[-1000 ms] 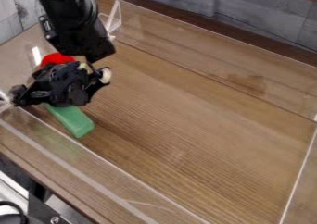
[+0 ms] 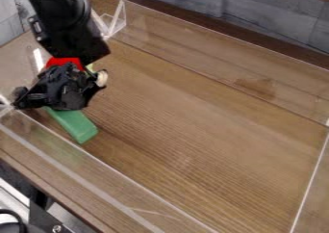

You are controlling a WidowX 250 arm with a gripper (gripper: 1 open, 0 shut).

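Observation:
The black robot gripper (image 2: 58, 90) is low over the left side of the wooden table, directly above a green block (image 2: 73, 123) that sticks out from under it toward the front. A red object (image 2: 64, 62) shows behind the gripper, partly hidden by it. The fingertips and whatever may be between them are hidden or too dark to make out, so I cannot tell whether it is open or shut.
The table (image 2: 199, 121) is clear across the middle and right. Clear plastic edges run along the left and front. Black cables or parts lie beyond the table at the bottom left.
The gripper has shifted slightly to the left over the last second, with the red object still behind it. The green block looks about where it was.

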